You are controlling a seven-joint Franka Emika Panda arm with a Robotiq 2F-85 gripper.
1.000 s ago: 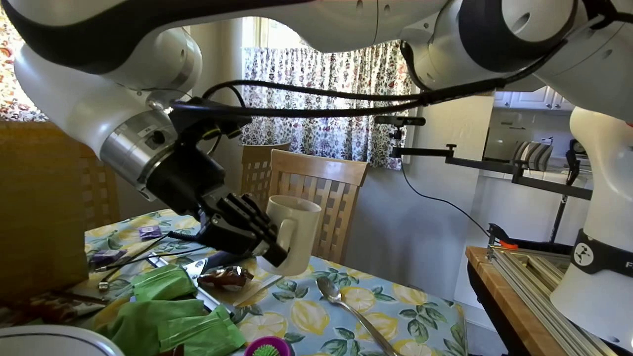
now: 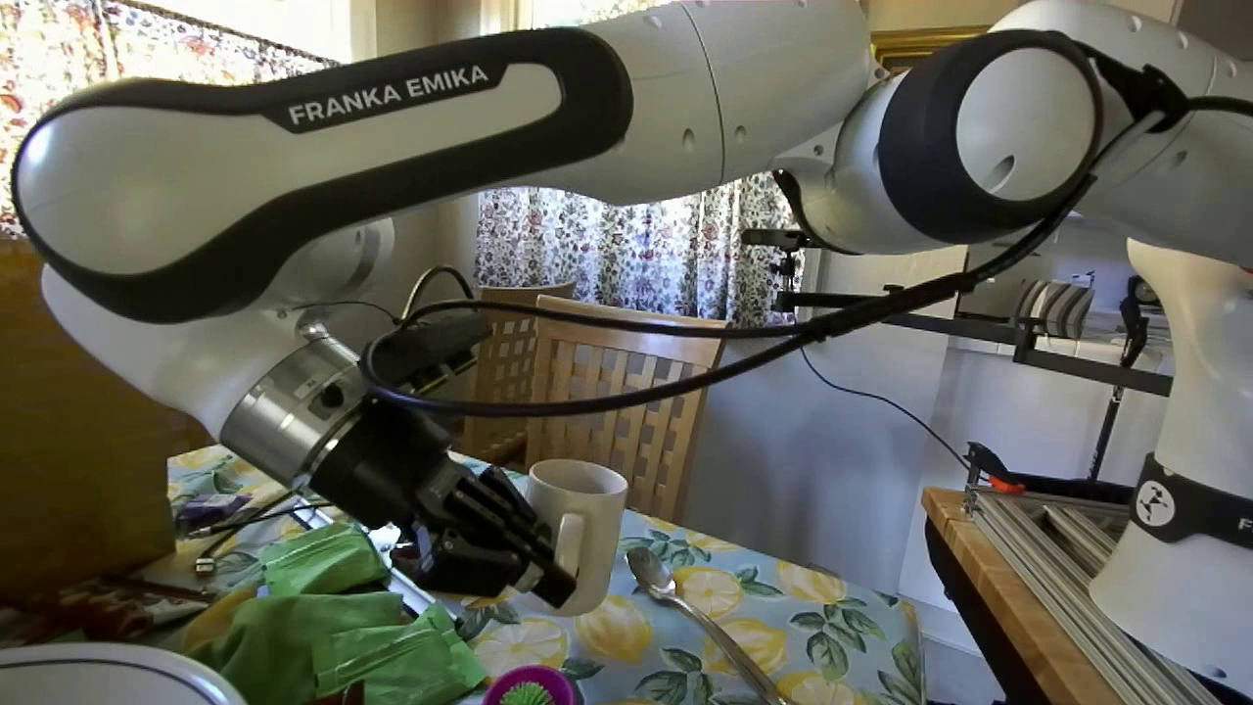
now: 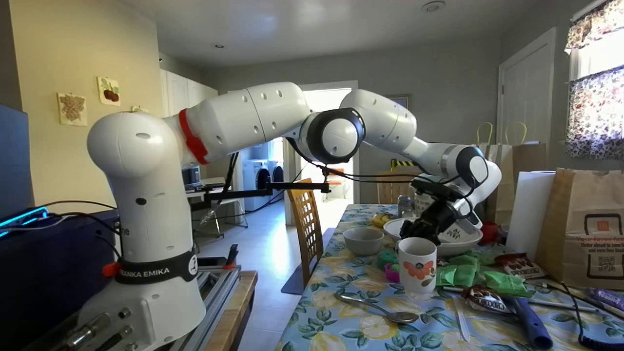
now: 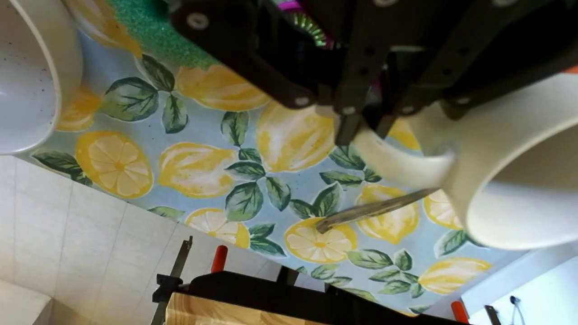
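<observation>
My gripper is shut on the handle (image 4: 403,162) of a white mug. In the first exterior view the mug (image 2: 596,517) hangs almost upright from the gripper (image 2: 561,576), low over the lemon-print tablecloth. An orange flower shows on the mug (image 3: 417,270) in the second exterior view, where it covers part of the gripper. The wrist view has the mug's open mouth (image 4: 533,189) at the right edge. Whether its base touches the table is hard to tell.
A metal spoon (image 2: 705,623) lies beside the mug on the cloth. Green packets (image 2: 341,623) and a purple-rimmed brush (image 2: 531,687) are close by. Bowls (image 3: 363,241) stand farther along the table, and paper bags (image 3: 591,228) line one side. Cloth around the spoon is otherwise clear.
The arm has come down with the mug in its gripper, bringing the mug closer to the tablecloth. The mug is a little more upright. The spoon and packets have stayed put.
</observation>
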